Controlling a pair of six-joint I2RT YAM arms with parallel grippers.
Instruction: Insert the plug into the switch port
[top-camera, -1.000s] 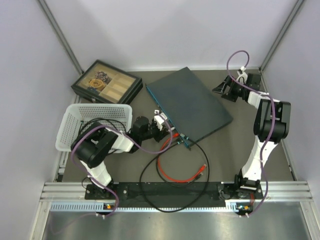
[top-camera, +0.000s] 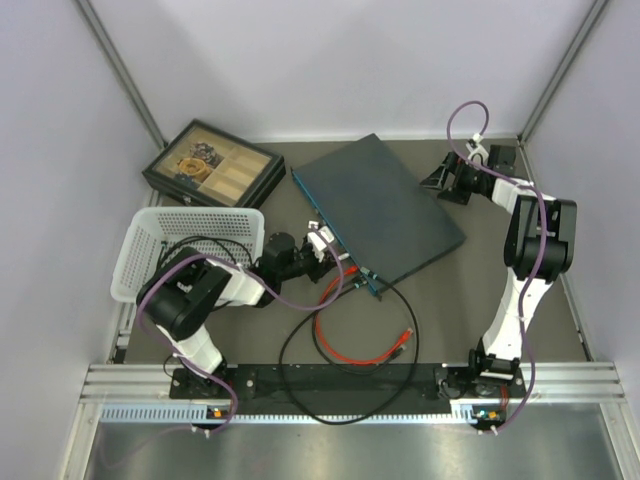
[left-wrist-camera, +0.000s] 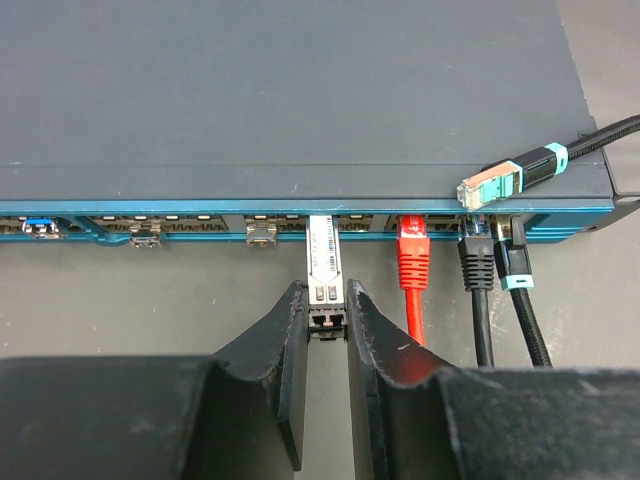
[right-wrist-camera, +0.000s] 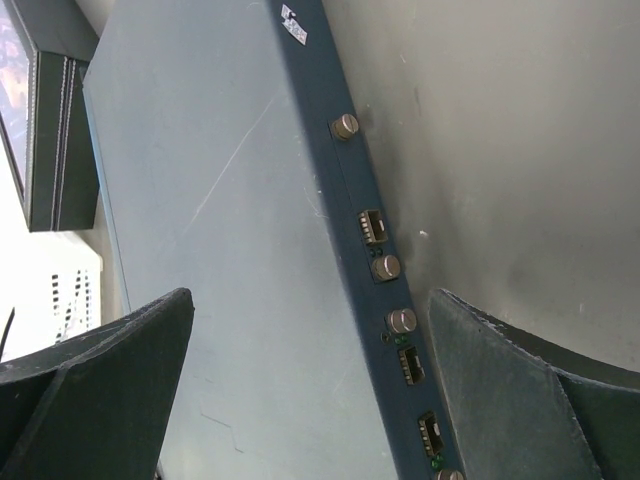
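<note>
In the left wrist view a silver plug (left-wrist-camera: 324, 262) with a white label points straight at the front face of the dark switch (left-wrist-camera: 300, 110). My left gripper is shut on its rear end. The plug's front end lies at the blue-edged port row, between a metal latch and a red cable plug (left-wrist-camera: 413, 255); how deep it sits in a port cannot be told. From above, the left gripper is at the switch's left edge. Beyond the switch's opposite side, my right gripper (top-camera: 450, 178) stands open and empty, its fingers (right-wrist-camera: 120, 375) spread wide over the rear panel.
Two black cable plugs (left-wrist-camera: 477, 250) sit right of the red one, and a loose black cable end (left-wrist-camera: 515, 175) rests on the switch's top. Looped cables (top-camera: 345, 415) lie in front. A white basket (top-camera: 128, 262) and a compartment box (top-camera: 235, 195) stand at left.
My right gripper has shifted slightly left over the last second. The left forearm has moved a little to the left, while the left gripper stays at the switch's edge. The switch and cables look unmoved.
</note>
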